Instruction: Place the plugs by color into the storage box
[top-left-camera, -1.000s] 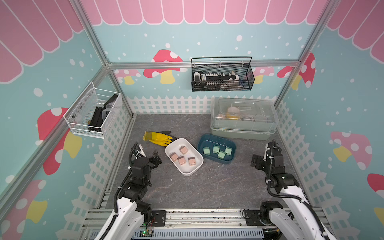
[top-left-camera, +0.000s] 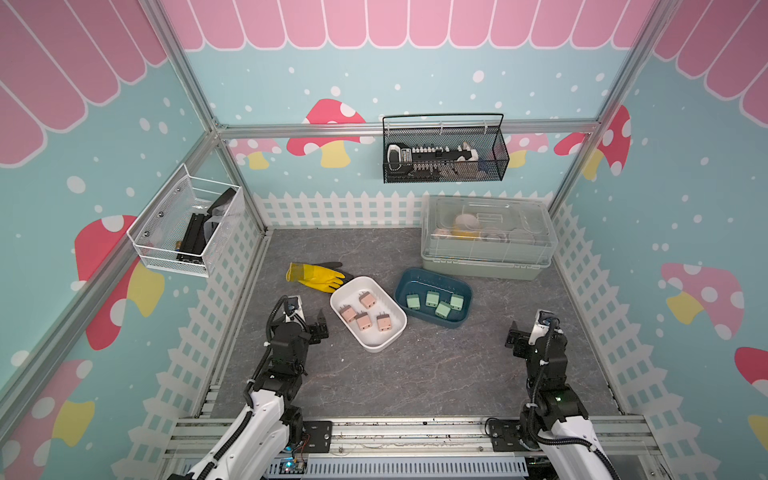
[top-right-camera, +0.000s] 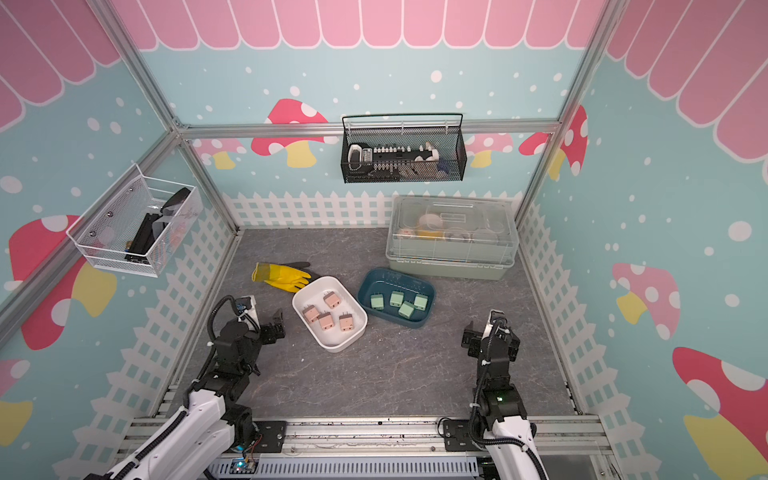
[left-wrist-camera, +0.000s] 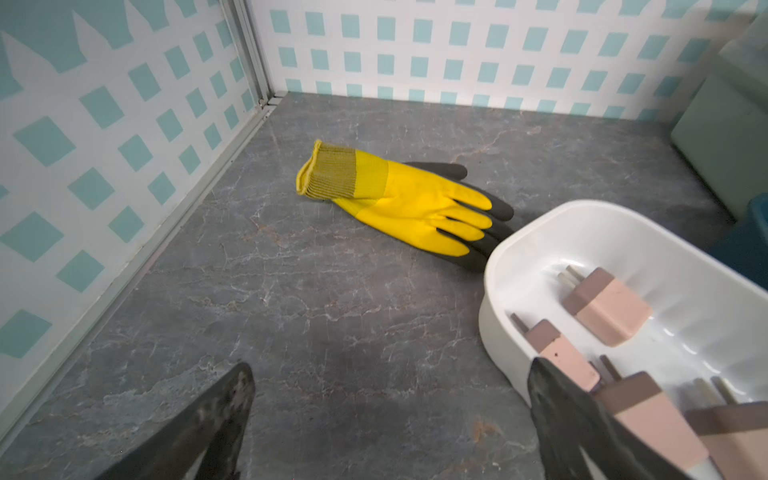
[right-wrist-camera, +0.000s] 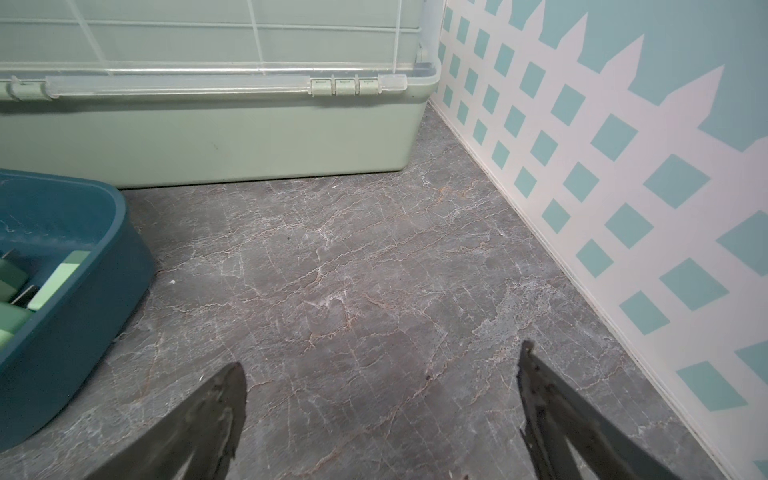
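Observation:
Several pink plugs (top-left-camera: 363, 321) lie inside the white box (top-left-camera: 377, 344), which stands left of the table's middle. Beside it to the right, several green plugs (top-left-camera: 443, 309) rest in the dark blue box (top-left-camera: 458, 321). My left gripper is open and empty, just left of the white box; its right finger (left-wrist-camera: 572, 416) overlaps that box's edge in the left wrist view. Over bare table to the right of the blue box, my right gripper is also open with nothing between its fingers. No plug shows on the table outside the boxes.
A yellow glove (left-wrist-camera: 408, 204) lies behind the white box, close to its far corner. At the back right stands a big pale green lidded bin (top-left-camera: 489, 240). Wire baskets (top-left-camera: 445, 152) hang on the walls. The table's front middle (top-left-camera: 432, 376) is clear.
My right arm has drawn back toward the front edge, its gripper lower in the view. The left arm has shifted slightly to the right. The boxes and plugs are unmoved.

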